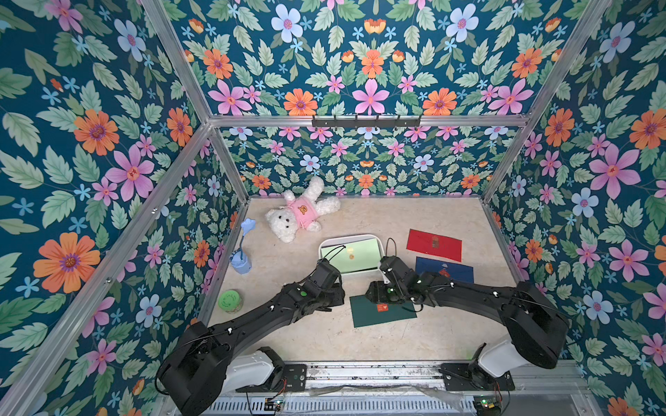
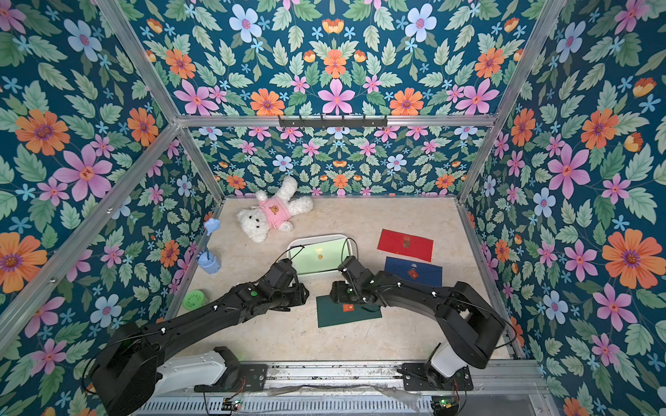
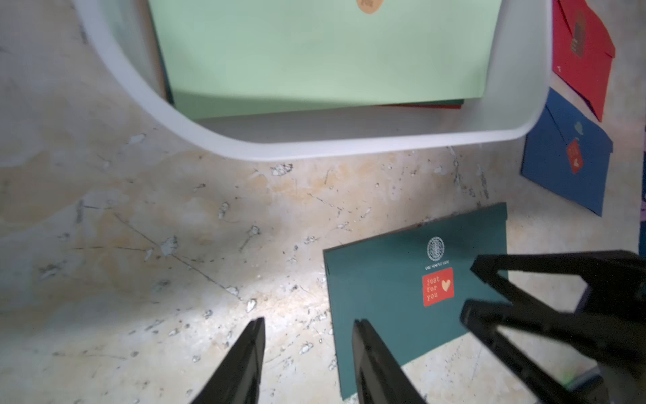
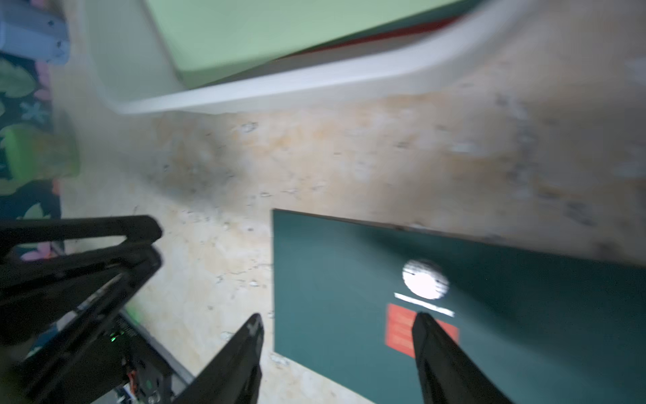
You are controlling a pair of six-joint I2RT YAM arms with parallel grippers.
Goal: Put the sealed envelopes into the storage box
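Note:
A dark green envelope [image 3: 390, 303] with a red sticker lies flat on the table in front of the storage box [image 3: 296, 149]. Inside that white box rests a pale green envelope [image 3: 323, 54], with red and dark green edges peeking out beneath it. My left gripper hangs just left of the dark green envelope, fingers apart and empty. Over that envelope, my right gripper has its fingers spread with nothing between them. A red envelope [image 1: 434, 245] and a blue envelope [image 2: 414, 271] lie to the right of the box.
A white teddy in a pink shirt [image 1: 302, 210] lies at the back left. Along the left side stand a blue cup [image 1: 240, 261] and a green tub [image 1: 229, 300]. Both forearms are close together at the table's middle.

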